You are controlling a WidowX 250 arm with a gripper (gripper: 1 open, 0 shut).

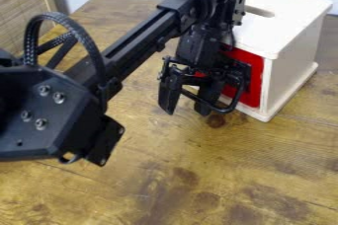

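Note:
My black gripper [187, 99] is down low in front of a white wooden box [283, 37] with a red front panel [248, 83]. Its fingers point toward the table and sit close against the box's red face, partly covering it. Dark finger parts show apart at the lower end, but whether anything lies between them cannot be made out. The wrist and linkage hide much of the panel.
The wooden table [158, 180] is clear in front and at the right. The black arm crosses the upper left of the view. A slatted wooden piece [16, 7] stands at the far left, with a white wall behind.

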